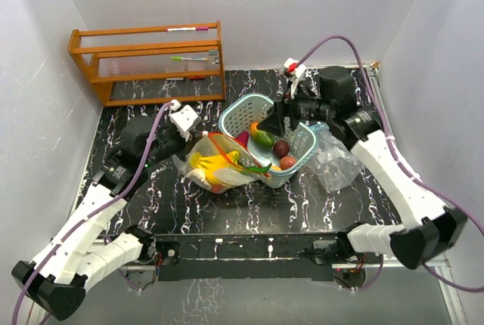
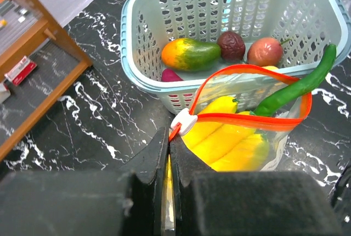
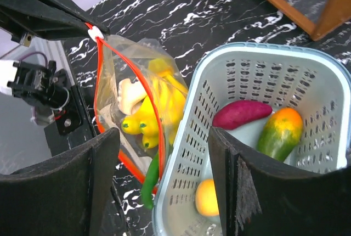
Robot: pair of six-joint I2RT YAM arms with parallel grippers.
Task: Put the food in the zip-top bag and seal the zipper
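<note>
The zip top bag (image 1: 215,174) leans on the basket's left front, with yellow food (image 2: 219,148) and a long green pepper (image 2: 290,90) at its orange-edged mouth. My left gripper is shut on the bag's rim by the white slider (image 2: 184,121). My right gripper (image 1: 278,113) stands open above the basket (image 2: 126,44). Inside the basket are a mango (image 3: 279,131), a purple oblong (image 3: 241,114), a dark round fruit (image 2: 230,46) and other round food.
A wooden rack (image 1: 106,53) stands at the back left. A crumpled clear bag (image 1: 333,166) lies right of the basket. Bare marble table (image 1: 174,212) shows in front.
</note>
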